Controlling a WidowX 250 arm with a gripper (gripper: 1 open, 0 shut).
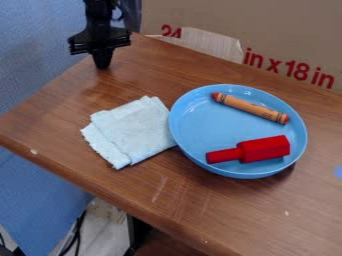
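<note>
My black gripper [102, 58] hangs at the far left edge of the wooden table, pointing down, well behind and apart from the objects; its fingers are small and dark here, so their state is unclear. A folded pale cloth [123, 132] lies on the table at middle left. Right of it a blue plate [191, 122] holds an orange crayon-like stick [251, 108] at the back and a red object with a narrower handle [265, 148] at the front.
A cardboard box [267, 35] stands behind the table, with a white patch on it. The table [160, 210] is bare in front and at the back left, between gripper and plate. A blue surface drops away beyond the left edge.
</note>
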